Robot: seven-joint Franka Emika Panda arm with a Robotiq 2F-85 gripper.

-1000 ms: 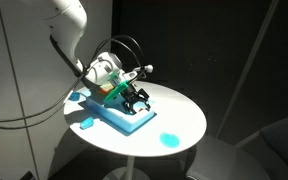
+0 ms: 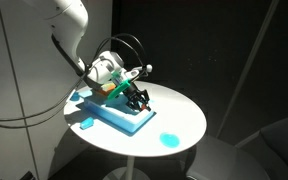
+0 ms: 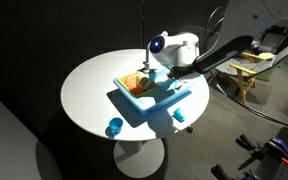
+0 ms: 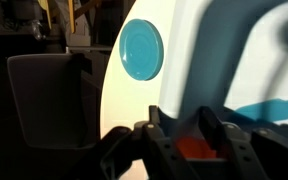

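My gripper [image 2: 141, 102] reaches down over one end of the blue tray [image 2: 135, 126]. In the wrist view the dark fingers of the gripper stand apart, so it is partly open. A red-orange object [image 4: 194, 148] shows low between and behind the fingers, down by the tray's blue wall [image 4: 216, 55]. Its shape is mostly hidden, and whether the fingers touch it is unclear. The tray's inside is whitish, with a blue piece [image 4: 274, 108] lying in it.
A round blue item [image 4: 141, 49] lies on the white table [image 3: 89, 90] outside the tray. Another blue object [image 3: 180, 115] is on the tray's other side. Orange things [image 3: 136, 82] sit in the tray. A dark chair [image 2: 249, 150] stands beyond the table edge.
My gripper sits about as high at the tray's end as before, and a small reddish spot now shows near its fingertips. Tray and table items have not visibly moved.
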